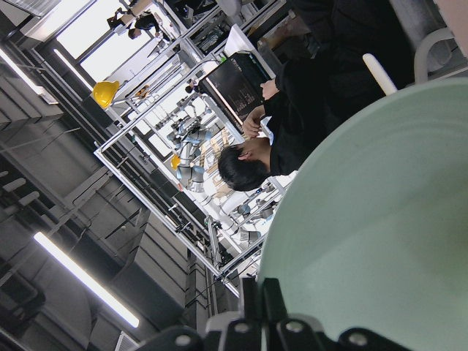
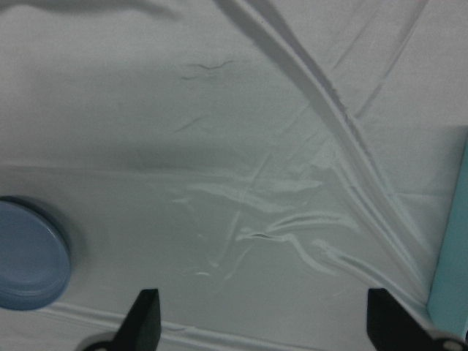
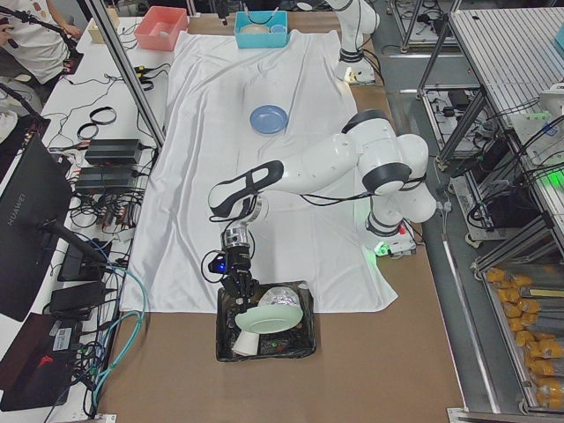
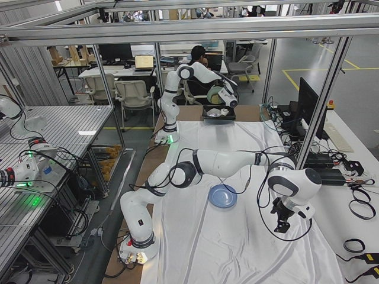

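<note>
A pale green plate (image 3: 269,321) is held tilted over a black bin (image 3: 227,345) by my left gripper (image 3: 243,298); in the left wrist view its rim sits between the closed fingers. A crumpled foil item (image 3: 280,296) and a white object (image 3: 245,345) lie in the bin. In the camera right view, my right gripper (image 4: 281,220) is above the white cloth. In the right wrist view it is open, with a blue plate (image 4: 222,196) to one side.
A teal bin (image 3: 261,40) and a red bin (image 3: 159,28) stand at the far end. Most of the white cloth is clear; monitor and cables line the side table.
</note>
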